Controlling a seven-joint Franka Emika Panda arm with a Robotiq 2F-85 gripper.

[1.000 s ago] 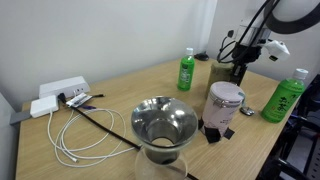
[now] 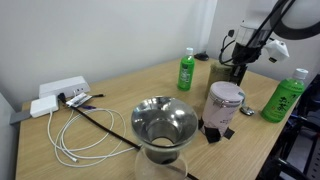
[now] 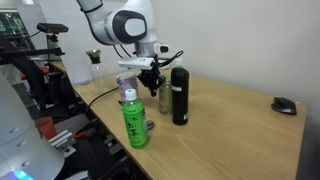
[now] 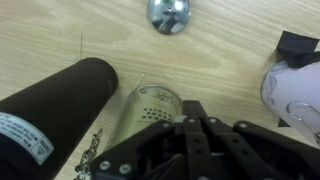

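Note:
My gripper is shut, with nothing visible between its fingers. In the wrist view its tips overlap the edge of a tan-green can (image 4: 158,103); whether they touch it I cannot tell. That can (image 3: 165,97) stands beside a black bottle (image 3: 180,97) in exterior view 2. The bottle (image 4: 60,110) lies left of the can in the wrist view. A small shiny silver piece (image 4: 168,12) is on the wood at the top. In exterior view 1 the gripper (image 2: 238,72) is by the tan can (image 2: 219,75), partly behind a pinkish-white canister (image 2: 222,108).
Green bottles stand behind (image 2: 187,70) and at the right (image 2: 284,100). A metal bowl (image 2: 165,125) on a clear base is in front. Cables (image 2: 80,140) and a white box (image 2: 63,88) lie at left. The right of the table (image 3: 240,125) is clear except for a black computer mouse in exterior view 2.
In exterior view 1 my arm has shifted very slightly. The objects on the table stand where they were.

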